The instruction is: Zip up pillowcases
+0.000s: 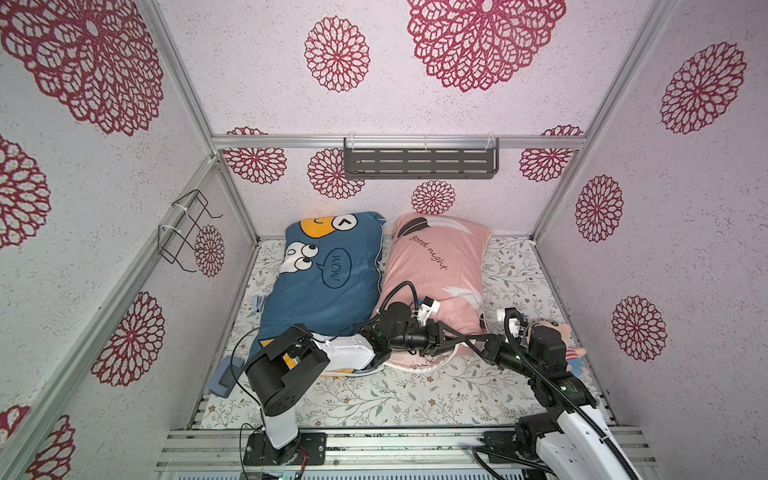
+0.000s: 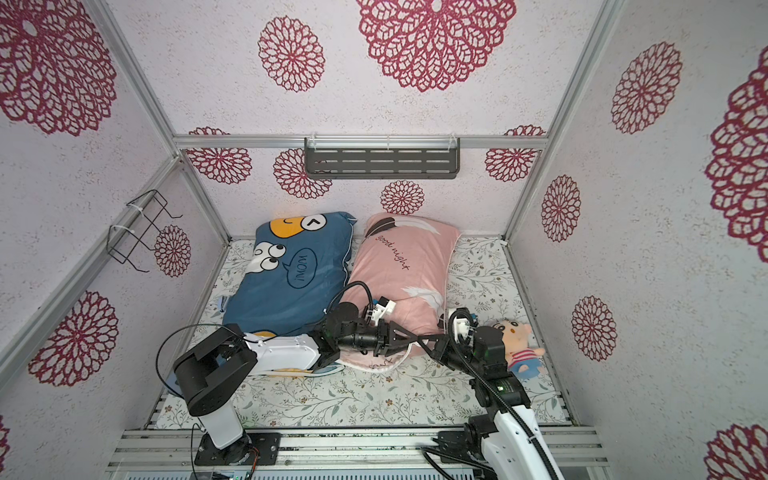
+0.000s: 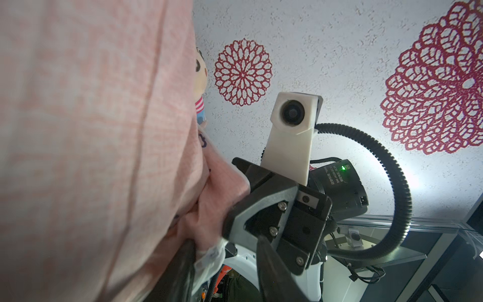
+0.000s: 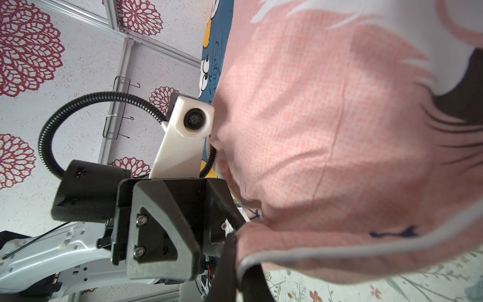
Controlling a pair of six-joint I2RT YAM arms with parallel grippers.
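Observation:
The pink pillowcase (image 1: pixel 432 272) lies right of the blue pillowcase (image 1: pixel 320 280). Both grippers meet at its near edge. My left gripper is part open at the folded pink corner, where a pale strip (image 3: pixel 208 259) shows; whether cloth is between its fingers is hard to tell. My right gripper is shut on the white-piped pink edge (image 4: pixel 352 251). The zipper pull cannot be made out.
A soft doll (image 2: pixel 524 352) lies at the right wall, behind the right arm. A grey shelf (image 1: pixel 420 160) hangs on the back wall. The flowered mat (image 2: pixel 264 400) is clear along the front.

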